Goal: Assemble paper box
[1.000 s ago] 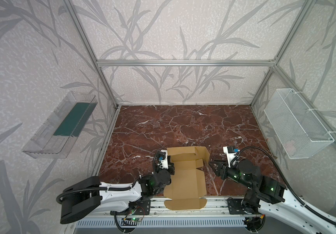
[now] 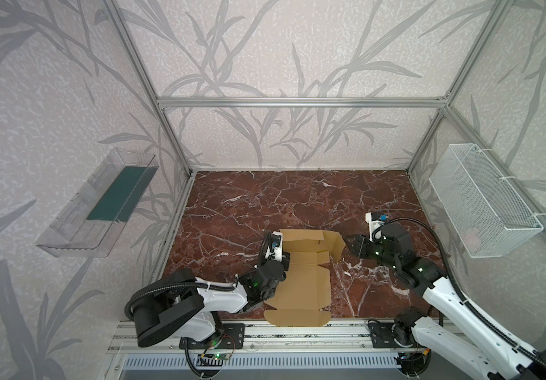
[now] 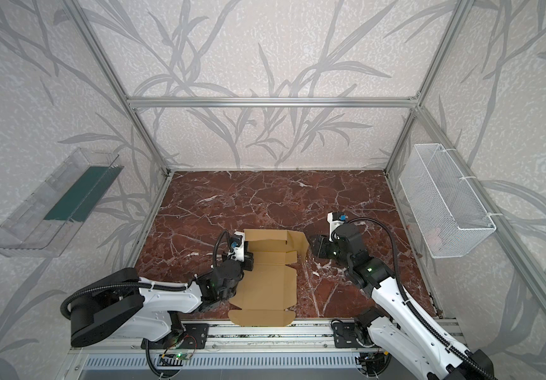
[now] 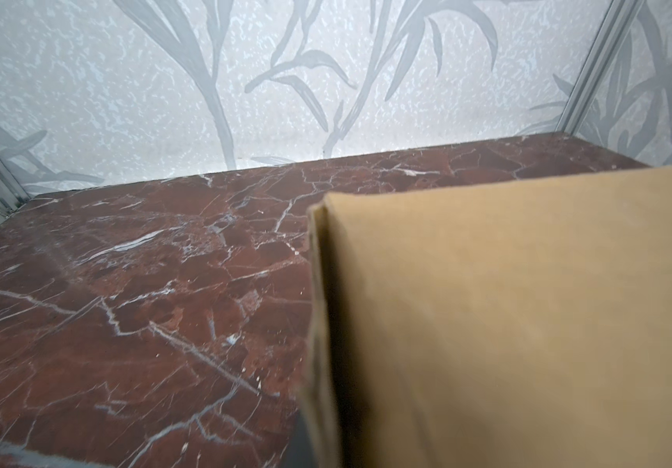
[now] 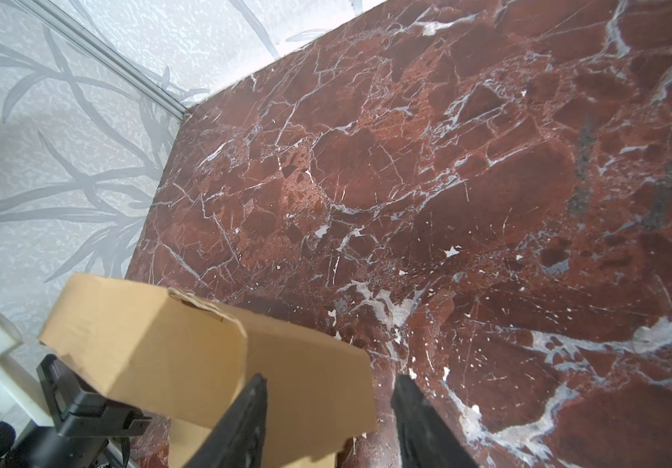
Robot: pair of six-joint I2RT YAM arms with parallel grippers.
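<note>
The brown paper box (image 2: 304, 288) is a part-folded cardboard sheet at the table's front, its far end raised into low walls. A side flap (image 5: 312, 382) at its far right corner stands out, rising between the fingers of my right gripper in that wrist view. That gripper is open; whether it touches the flap cannot be told. At the box's left edge, my left gripper (image 2: 285, 258) is shut on the thin cardboard of the far left wall. Cardboard (image 4: 523, 312) covers the right half of the left wrist view and hides most of the left fingers.
Bare red marble table (image 2: 273, 196) lies free behind the box and to both sides. A clear bin (image 2: 64, 234) hangs on the left wall, a white mesh basket (image 2: 475, 209) on the right. The box's near flap (image 2: 298, 318) overlaps the table's front rail.
The box has slid away from the front edge together with my left gripper, turning slightly. My right gripper has moved toward the back and a little to the right, staying beside the far right flap.
</note>
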